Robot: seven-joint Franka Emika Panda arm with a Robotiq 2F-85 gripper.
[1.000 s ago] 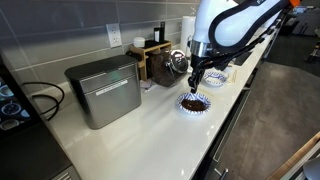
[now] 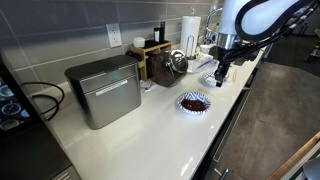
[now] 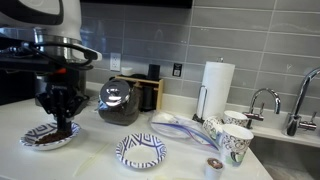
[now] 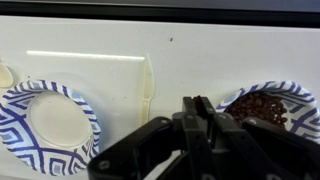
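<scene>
My gripper is shut, with a small brown clump (image 4: 201,101), likely beans, showing at its fingertips. To the right in the wrist view sits a blue-and-white patterned bowl (image 4: 298,94) holding dark brown beans (image 4: 258,106), partly hidden by the gripper. On the left lies a second patterned bowl (image 4: 57,123), its inside empty. Exterior view 2 has the bean bowl (image 3: 40,144) below the gripper and the empty bowl (image 3: 141,151) to the right. Seen in exterior view 1, the gripper (image 2: 209,79) is beyond the bean bowl (image 2: 193,103).
A white plastic utensil (image 4: 148,90) lies between the bowls. Behind stand a glass jar of dark beans with a metal lid (image 3: 119,102), a paper towel roll (image 3: 216,88) and patterned cups (image 3: 234,142). The grey bin (image 2: 105,90) stands at the wall; the counter's near part is clear.
My gripper has moved from above the bean bowl toward the empty bowl, rightward and farther back in exterior view 1. Both bowls have stayed put.
</scene>
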